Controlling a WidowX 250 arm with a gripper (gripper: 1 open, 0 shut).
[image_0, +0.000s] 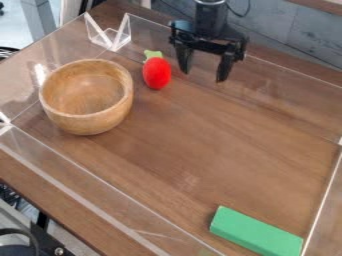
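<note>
My black gripper hangs at the top centre of the camera view, fingers pointing down and spread apart, with nothing seen between them. Just left of it a red tomato-like object rests on the wooden table, a small green piece behind it. A wooden bowl stands at the left. A green block lies at the front right.
Clear plastic walls border the work area on the sides. A grey back wall rises behind. The middle and right of the table are otherwise clear.
</note>
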